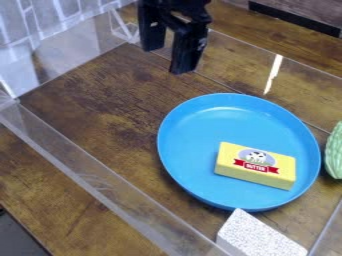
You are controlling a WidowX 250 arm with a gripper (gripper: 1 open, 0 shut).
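My black gripper [168, 50] hangs at the top centre of the camera view, above the wooden table and behind the plate, with its fingers apart and nothing seen between them. A round blue plate [194, 140] sits right of centre. On it lies a yellow butter box [267, 172] with a red label, toward the plate's front right.
A green object [334, 155] is cut off at the right edge. A white speckled block [261, 236] lies at the bottom right. Clear plastic walls edge the wooden table [94, 110], whose left half is bare.
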